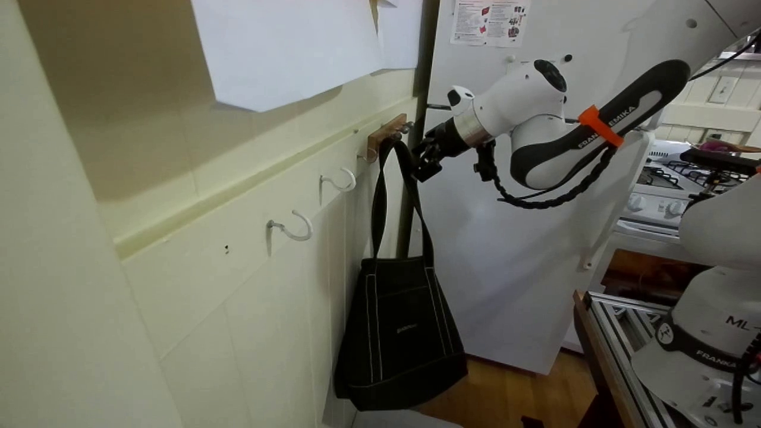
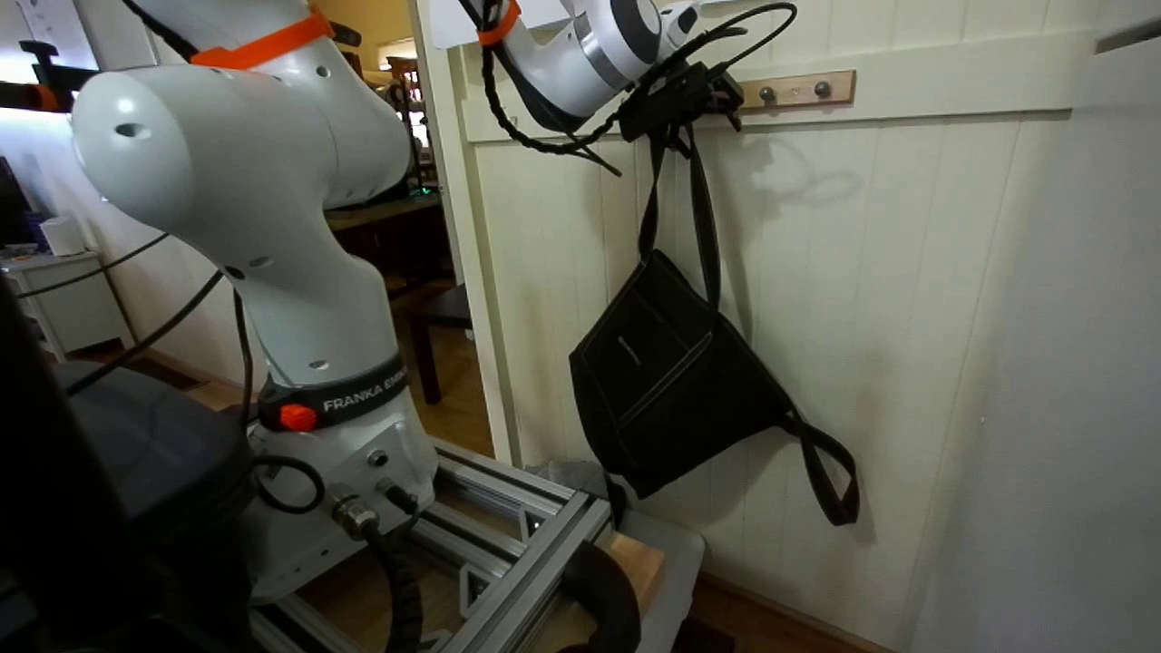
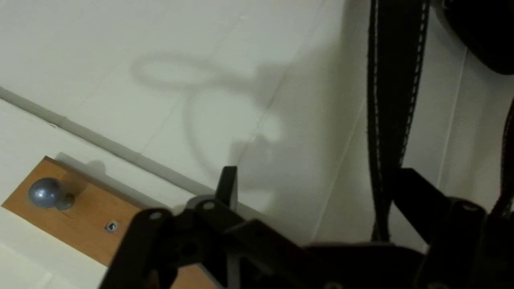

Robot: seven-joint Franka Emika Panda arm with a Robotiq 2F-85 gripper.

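A black tote bag (image 1: 403, 328) with pale stitching hangs against the wall by one handle, from the wooden peg rail (image 1: 387, 135). In the second exterior view the bag (image 2: 675, 381) hangs tilted, its other handle (image 2: 833, 479) drooping at the lower right. My gripper (image 1: 426, 163) is at the top of the hanging handle, close to the rail. From the wrist, the gripper stands open, its fingers (image 3: 230, 185) wide apart. The handle strap (image 3: 396, 91) runs down just inside the right finger; whether they touch I cannot tell. The arm hides where the strap meets its peg.
Two white hooks (image 1: 289, 229) stick out of the wall left of the bag. A rail knob (image 3: 45, 192) is bare at lower left in the wrist view. The white panel (image 1: 499, 249) stands close behind the gripper. Paper sheets (image 1: 285, 50) hang above the hooks.
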